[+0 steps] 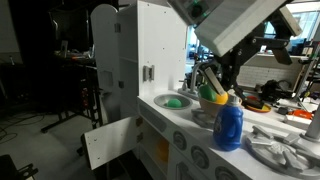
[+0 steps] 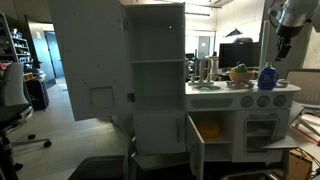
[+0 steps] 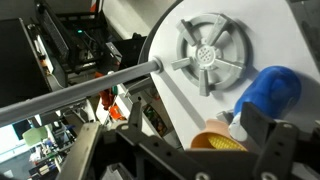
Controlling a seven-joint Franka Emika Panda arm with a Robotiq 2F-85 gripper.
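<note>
A blue bottle with a pale cap stands on the toy kitchen counter. Beside it is an orange bowl holding yellow and green things, partly hidden by my arm in exterior view 1. My gripper is over the counter near the bowl and bottle. Looking down in the wrist view, the blue bottle and the bowl lie ahead of and between the spread black fingers. The fingers stand open, and nothing shows held between them.
A grey burner grate lies on the counter beside the bottle. The basin with a green object is farther along. A tall white cabinet door stands open, and an orange object sits in the lower compartment.
</note>
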